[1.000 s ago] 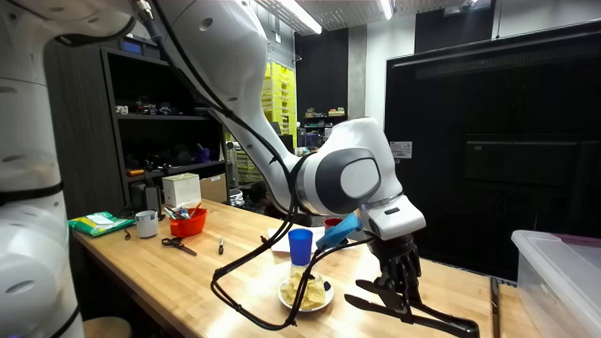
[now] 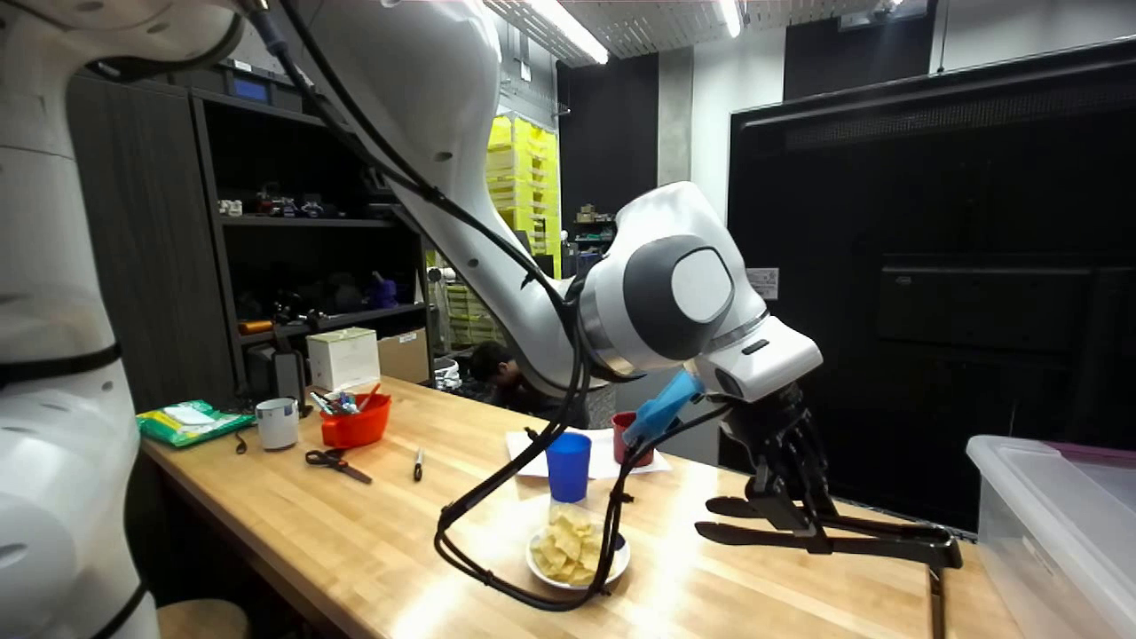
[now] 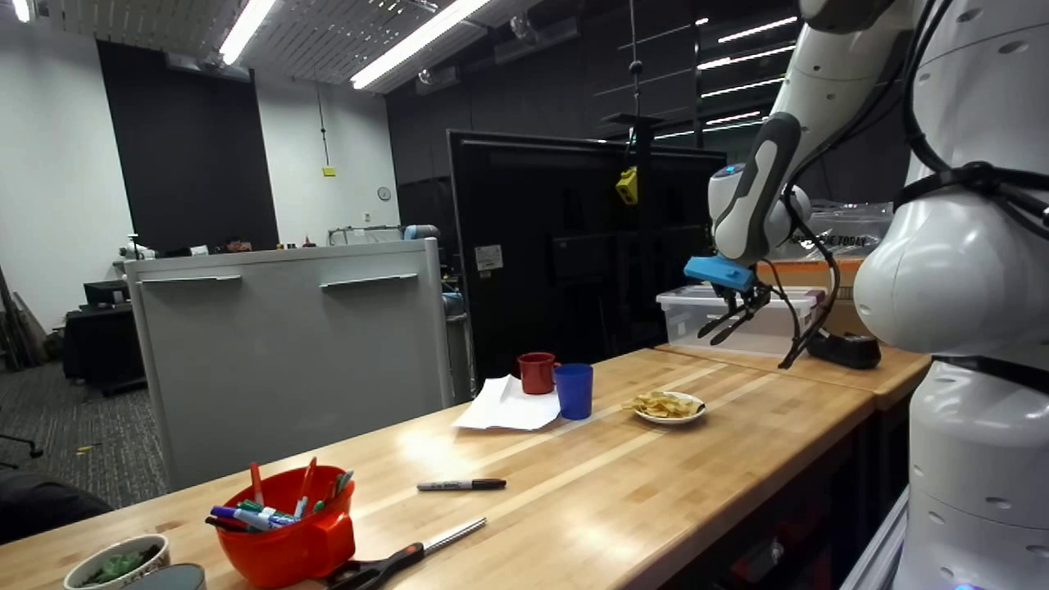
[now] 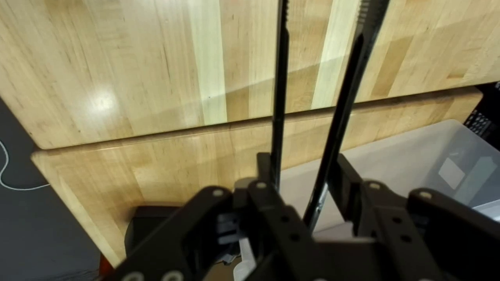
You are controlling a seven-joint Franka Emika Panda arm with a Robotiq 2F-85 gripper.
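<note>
High over the table, my gripper [image 2: 790, 500] is around a pair of black tongs [image 2: 884, 541]. In the wrist view, the two long arms of the tongs [image 4: 343, 105] run between the fingers, one arm against each side, and spread apart toward the top. Their tips lie outside that view. From exterior view 2, the tongs [image 3: 728, 324] hang tilted, tips slightly apart, with nothing between them. A white plate [image 3: 678, 421] of yellow chips [image 3: 660, 404] rests on the table, clear of the tongs.
A blue cup [image 3: 574, 390] and a red mug [image 3: 536, 374] stand by white paper [image 3: 499, 405]. Farther off are a marker [image 3: 461, 485], scissors [image 3: 403, 557] and a red pen container [image 3: 305, 542]. A clear bin [image 2: 1049, 532] stands near the tongs.
In exterior view 1, the gripper and tongs have risen and shifted right, away from the chips. The cable loop moved with the arm. The plate and cups stay put.
</note>
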